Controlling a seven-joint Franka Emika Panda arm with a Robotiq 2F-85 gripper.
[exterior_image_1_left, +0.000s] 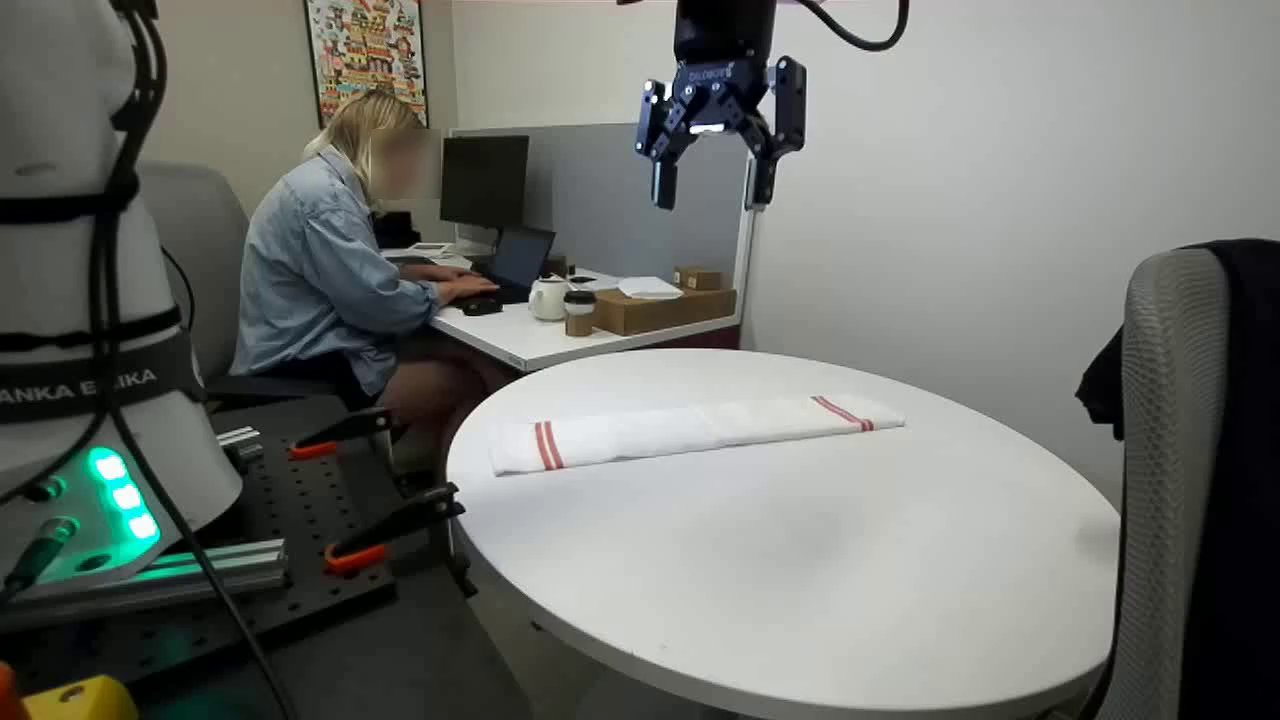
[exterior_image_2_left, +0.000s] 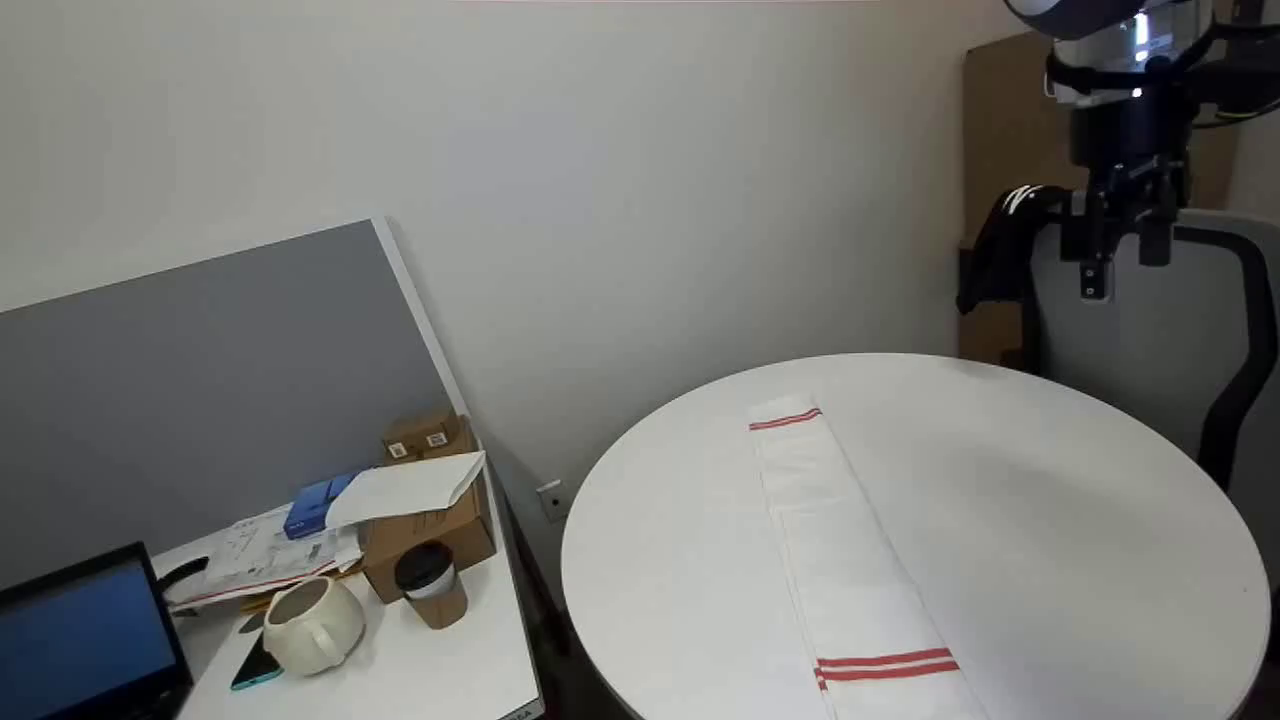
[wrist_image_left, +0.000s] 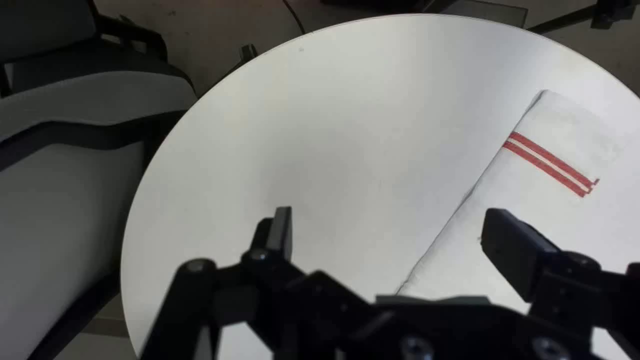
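A white cloth with red double stripes near both ends (exterior_image_1_left: 696, 434) lies flat on the round white table (exterior_image_1_left: 816, 576), folded into a long narrow strip. In exterior view 2 the same cloth (exterior_image_2_left: 840, 540) runs from the far side of the table toward the camera. High above the table hangs my gripper (exterior_image_1_left: 710, 192), its fingers spread wide and empty. The wrist view has the gripper over the table, with one striped end of the cloth (wrist_image_left: 561, 129) at upper right; its other end is hidden behind the gripper body.
A mesh chair (exterior_image_1_left: 1182, 480) with a dark garment stands close to the table's right side. Behind, a person (exterior_image_1_left: 348, 252) sits at a desk holding a white mug (exterior_image_1_left: 548, 299), a paper cup (exterior_image_1_left: 579, 314) and boxes. Apart from the cloth, the tabletop is clear.
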